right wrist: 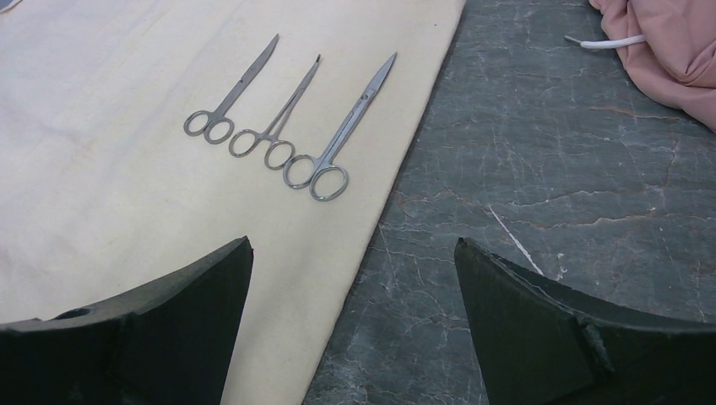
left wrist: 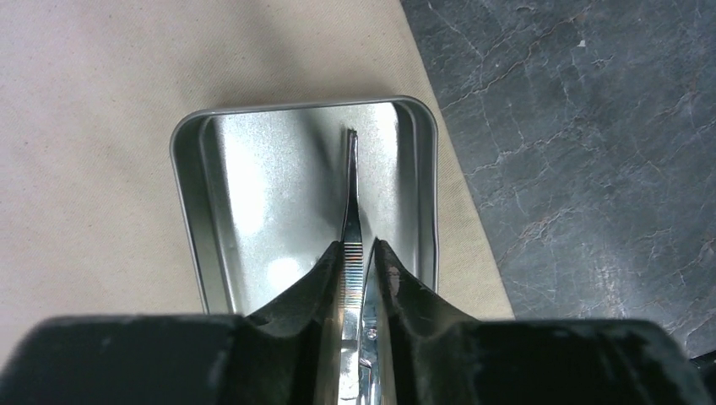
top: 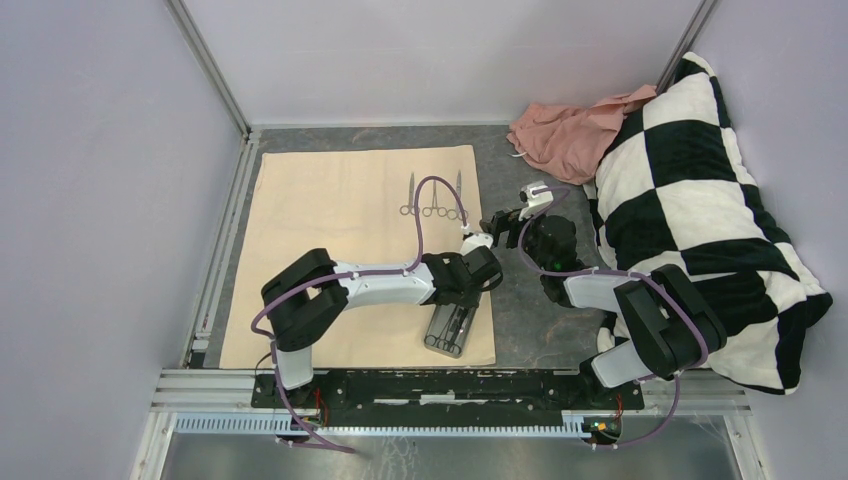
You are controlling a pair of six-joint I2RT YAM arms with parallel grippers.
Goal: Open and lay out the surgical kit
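A steel tray [top: 444, 338] lies on the cream cloth [top: 310, 200] near its front right, holding slim steel instruments. In the left wrist view my left gripper is over the tray [left wrist: 262, 186], its narrowly parted fingertips at the ridged part of a tweezer-like instrument [left wrist: 351, 181]; whether it grips it is unclear. Small scissors [right wrist: 245, 80], a ringed clamp [right wrist: 287, 110] and larger scissors [right wrist: 359, 110] lie in a row on the cloth's back right. My right gripper hangs open and empty near the cloth's right edge.
A pink cloth [top: 565, 135] lies at the back right, beside a large checkered cushion [top: 700, 230] along the right side. Grey table [top: 520, 330] shows right of the cream cloth, whose left part is clear.
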